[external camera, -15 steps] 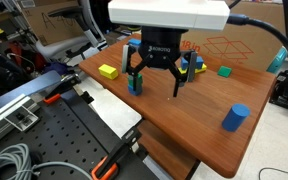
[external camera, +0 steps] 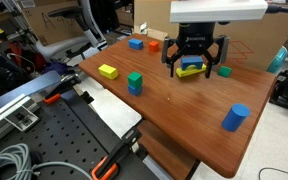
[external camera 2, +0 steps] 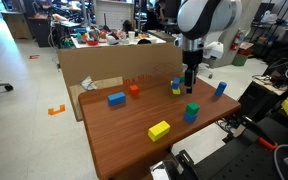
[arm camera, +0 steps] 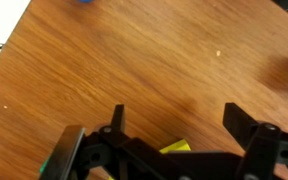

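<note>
My gripper (external camera: 189, 71) hangs above the wooden table with its fingers spread wide and nothing between them. In exterior view 1, a blue block (external camera: 192, 61) and a yellow block (external camera: 190, 71) appear behind the gap between the fingers, the blue one on top. Exterior view 2 shows this pair too, the blue block (external camera 2: 176, 82) above the yellow block (external camera 2: 176, 92), just left of the fingers. In the wrist view, a bit of yellow block (arm camera: 176, 146) peeks out between the fingers, near the gripper's base; the rest is hidden.
Toward the front stands a green block (external camera: 135, 78) on a blue one. A yellow block (external camera: 108, 72) lies left, a blue cylinder (external camera: 235, 117) stands upright at right. Farther back are a blue block (external camera: 136, 43), a red block (external camera: 154, 45) and a green block (external camera: 224, 71). The table's middle is bare.
My gripper has moved away from the green-and-blue stack, toward the back and right, to the blue and yellow pair. Its fingers remain apart. The blocks look unmoved.
</note>
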